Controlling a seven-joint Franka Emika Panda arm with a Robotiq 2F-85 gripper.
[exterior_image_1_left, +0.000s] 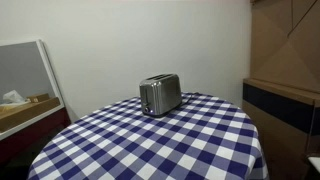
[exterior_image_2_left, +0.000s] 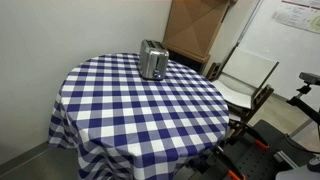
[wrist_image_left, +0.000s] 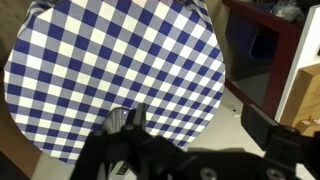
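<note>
A silver toaster (exterior_image_1_left: 161, 94) stands upright on a round table with a blue-and-white checked cloth (exterior_image_1_left: 130, 150). In exterior view 2 the toaster (exterior_image_2_left: 153, 60) is near the table's far edge, with its slots facing up. My gripper appears at the bottom of the wrist view, looking down at the cloth from above. Its dark fingers (wrist_image_left: 260, 128) stand wide apart, with nothing held between them. Only a sliver of the toaster (wrist_image_left: 115, 119) shows there, beside the left finger; the gripper hides the rest. Neither exterior view shows the gripper.
Most of the checked cloth (exterior_image_2_left: 140, 110) is bare. A white wall (exterior_image_1_left: 150, 40) rises behind the table. A chair (exterior_image_2_left: 243, 85) and dark equipment (exterior_image_2_left: 245, 153) stand to the right in exterior view 2.
</note>
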